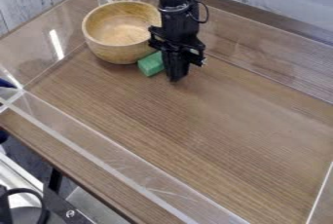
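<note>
The black robot arm reaches down from the top centre to my gripper (174, 70), which is low over the table just in front of the right part of a green block (151, 64). The block lies beside a wooden bowl (104, 25) and is partly hidden by the arm. The gripper looks shut; I cannot make out anything between its fingers, which are small and dark.
The wooden table (182, 160) is clear across the front and right. White objects stand at the left edge and behind the bowl. A black cable lies at the bottom left.
</note>
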